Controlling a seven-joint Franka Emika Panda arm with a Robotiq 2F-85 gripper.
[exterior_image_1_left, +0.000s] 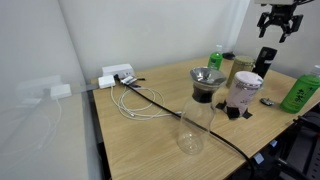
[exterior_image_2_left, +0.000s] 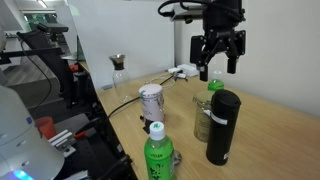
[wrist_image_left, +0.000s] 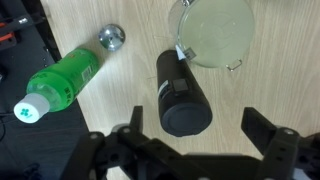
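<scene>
A tall black cylinder (exterior_image_2_left: 223, 130) stands upright on the wooden table, with a silver marking near its base. My gripper (exterior_image_2_left: 217, 70) is open just above and slightly to the side of its top, with nothing between the fingers. Seen from the wrist, the cylinder (wrist_image_left: 182, 100) lies beyond the fingertips, its round top nearest the camera. In exterior view 1 the same cylinder (exterior_image_1_left: 264, 62) sits at the far right below the gripper (exterior_image_1_left: 276, 34).
A glass jar (wrist_image_left: 217, 32) stands close beside the cylinder. A green bottle (exterior_image_2_left: 159, 153) and a small metal item (wrist_image_left: 112, 37) are nearby. Also on the table are a pink-white tub (exterior_image_1_left: 241, 92), a glass carafe (exterior_image_1_left: 195, 127) and a cable. The left table area is mostly clear.
</scene>
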